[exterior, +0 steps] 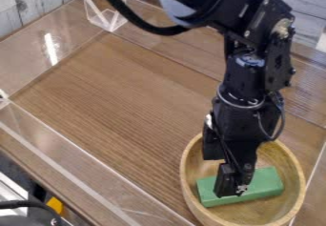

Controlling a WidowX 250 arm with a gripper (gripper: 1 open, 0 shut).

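Observation:
A tan round bowl (199,201) sits at the lower right of the table, holding a green rectangular block (260,186). My black gripper (232,173) reaches down into the bowl, its fingertips low over the left-middle part of the block and hiding some of it. The gripper is open; whether the fingertips touch the block is unclear.
The wooden table (102,96) is bare to the left and behind, bordered by clear raised edging. A white wall is at the upper left, and dark and yellow cables lie beyond the table's lower left edge.

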